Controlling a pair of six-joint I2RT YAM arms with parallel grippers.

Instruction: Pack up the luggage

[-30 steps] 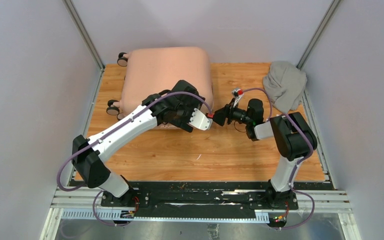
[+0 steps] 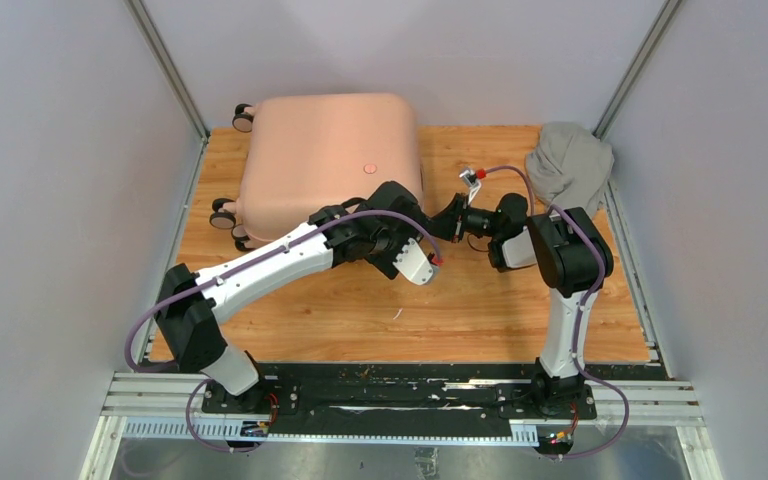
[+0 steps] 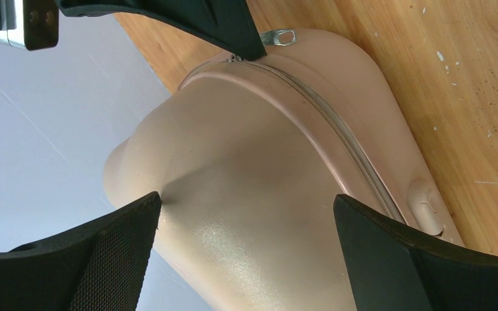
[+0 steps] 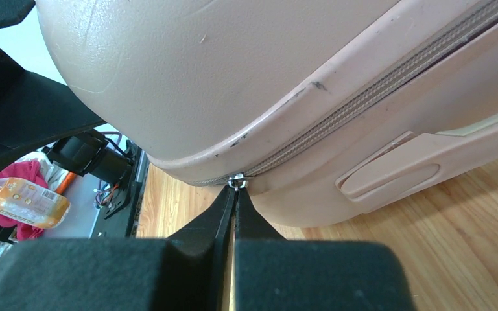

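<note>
A closed pink hard-shell suitcase (image 2: 330,140) lies flat on the wooden table. Its zipper track (image 4: 363,100) runs along the side toward the near right corner. There, my right gripper is shut on the zipper pull (image 4: 238,180); only the metal end shows above the fingertips. My left gripper stands open over the suitcase by that corner, its fingers wide apart with nothing gripped. Whether they touch the shell, I cannot tell. A metal tab (image 3: 284,37) shows beside the right gripper's dark finger (image 3: 249,45) in the left wrist view.
A folded grey cloth (image 2: 568,170) lies at the back right. The suitcase handle (image 4: 395,168) sits on its side below the zipper. Black wheels (image 2: 223,213) stick out at the left. Bare table (image 2: 360,325) spreads in front, and walls close in the sides and back.
</note>
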